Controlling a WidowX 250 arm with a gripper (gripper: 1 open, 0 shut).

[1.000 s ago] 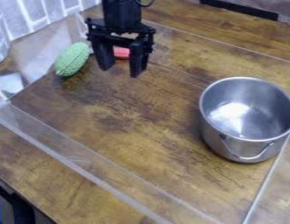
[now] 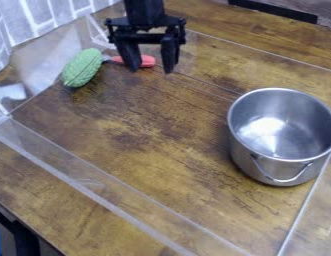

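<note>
The black gripper [image 2: 148, 54] hangs at the top middle of the view, open, its two fingers pointing down. Just behind it a red-pink object [image 2: 145, 61] lies on the wood table, partly hidden by the fingers. A green corn-like object [image 2: 82, 68] lies to its left. A large steel pot [image 2: 281, 137] stands on the right side of the table.
The wood table [image 2: 154, 150] is clear in the middle and front. Transparent edges or panels run along the left and front, with a white cloth [image 2: 28, 25] at the top left.
The gripper has moved back, upward in the view, away from the camera. The pot and the green object have not moved.
</note>
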